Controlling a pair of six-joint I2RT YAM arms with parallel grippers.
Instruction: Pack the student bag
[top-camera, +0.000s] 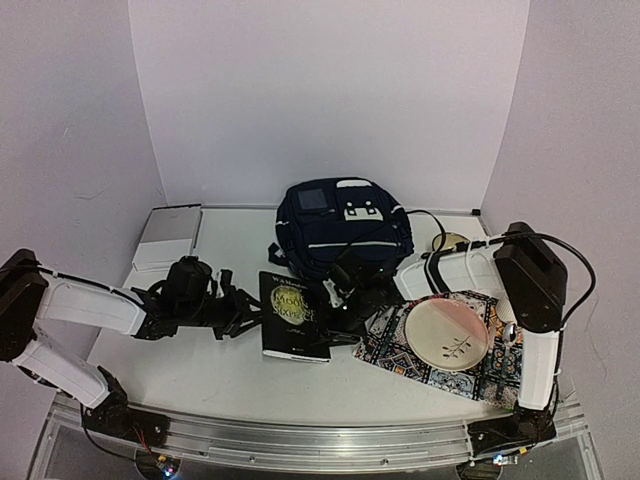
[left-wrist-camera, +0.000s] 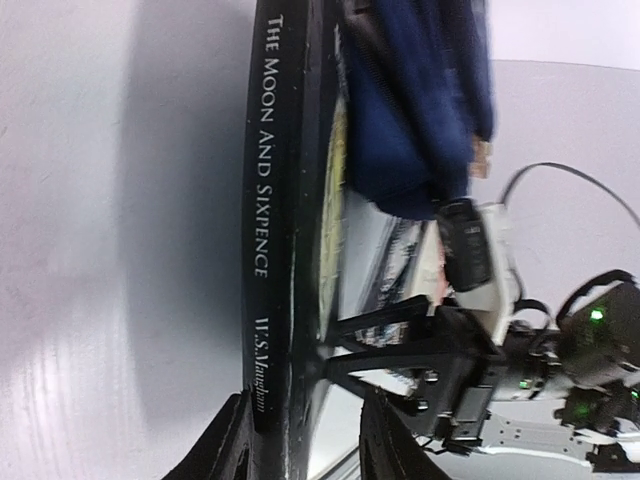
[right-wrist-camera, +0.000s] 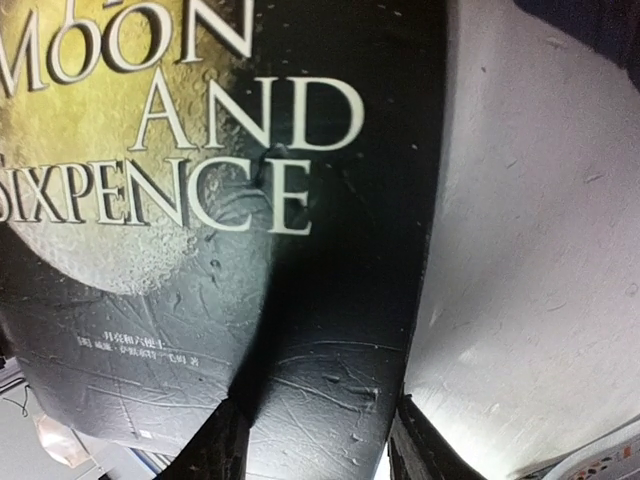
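The black book (top-camera: 290, 312) with a yellow moon on its cover is tipped up, spine raised, in front of the navy backpack (top-camera: 345, 225), between both grippers. In the left wrist view its spine (left-wrist-camera: 266, 200) faces that camera, beside a shadow on the table. My left gripper (top-camera: 254, 312) is open at the spine side; the spine's lower end shows between its spread fingers. At the opposite side is my right gripper, its fingers apart, one over the cover and one by the edge. Whether they clamp the book cannot be told.
To the right, a plate (top-camera: 447, 334) rests on a patterned mat (top-camera: 395, 365). A silver-white flat case (top-camera: 168, 238) lies at the back left. Bare table stretches across the front and left.
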